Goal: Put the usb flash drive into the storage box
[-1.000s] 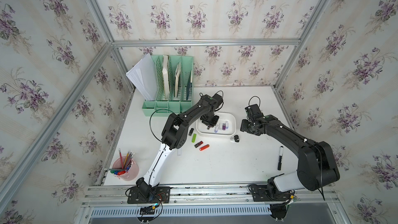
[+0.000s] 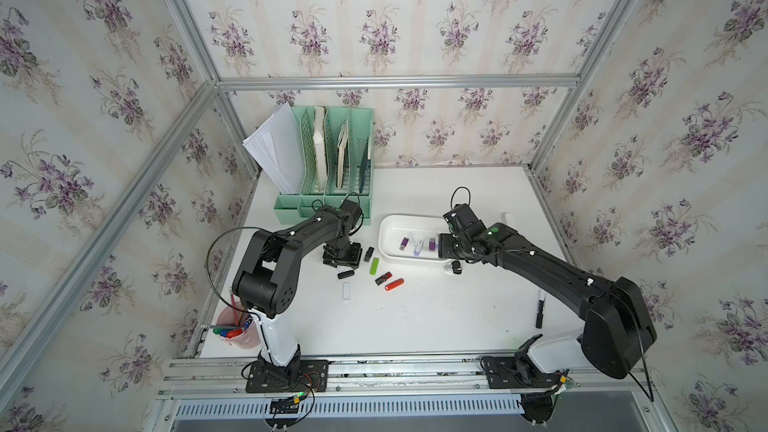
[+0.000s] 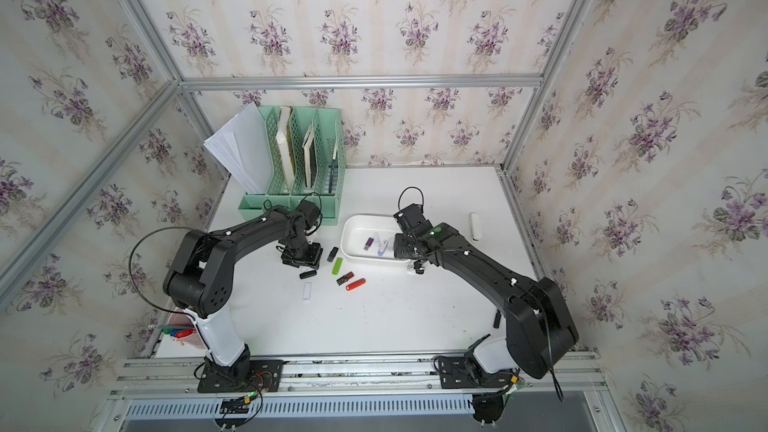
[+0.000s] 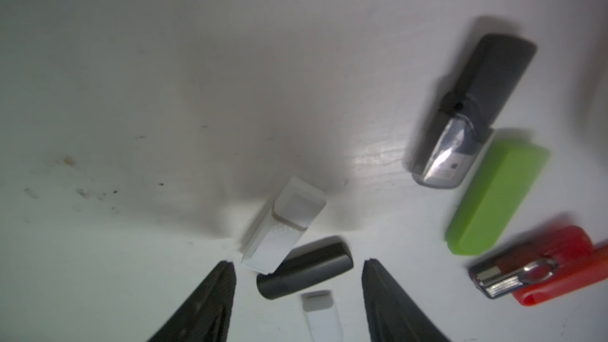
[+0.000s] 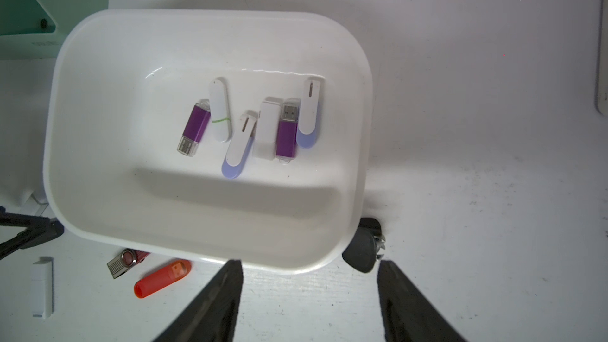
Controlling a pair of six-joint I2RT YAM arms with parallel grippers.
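Observation:
The white storage box fills much of the right wrist view. Several flash drives lie inside, among them a purple drive and a white drive. My right gripper is open at the box's front right, with empty fingers. On the table left of the box, my left gripper hangs with its fingers apart and holds nothing. Just ahead of its fingertips lie another white drive and a black drive, with a pale drive in front of them, partly cut off.
Right of the left gripper lie a black-and-silver drive, a green drive and red drives. A green file organizer stands behind. A black-and-silver item sits by the box's corner. The front middle of the table is clear.
My left gripper has moved left from over the box to the table beside it. The right gripper has shifted left to the box's right end.

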